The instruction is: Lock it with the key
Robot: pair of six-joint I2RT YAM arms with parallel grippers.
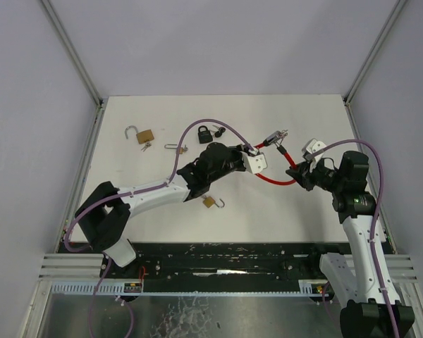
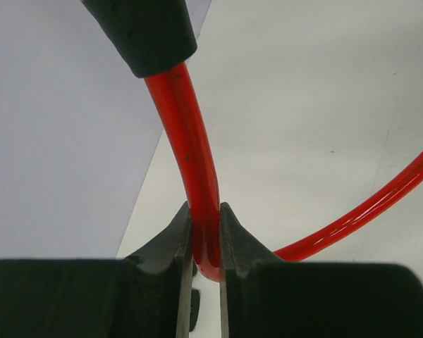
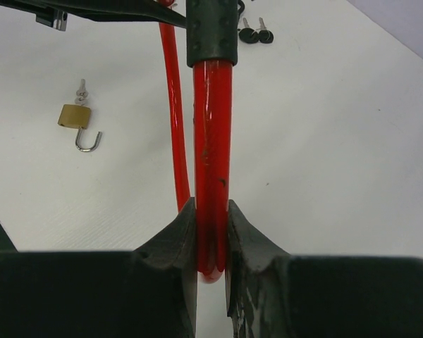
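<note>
A red cable lock [image 1: 275, 182] is held up in a loop between my two grippers. Near one end my left gripper [image 1: 259, 149] is shut on the red cable [image 2: 187, 141], just below a black sleeve [image 2: 151, 32]. My right gripper [image 1: 297, 167] is shut on the other cable end, where the red tube [image 3: 212, 127] runs into a black collar [image 3: 212, 32]. At the top of the loop the two ends meet, with the black lock body [image 1: 271, 138] and a metal tip [image 1: 283, 133] close together. Whether they are joined cannot be told. No key shows in the lock.
Several padlocks lie on the white table: a brass one [image 1: 145, 136], a black one [image 1: 205, 134] and a small brass one [image 1: 209, 202]. Black-headed keys [image 1: 219, 132] lie near the black padlock. The table's front right is clear.
</note>
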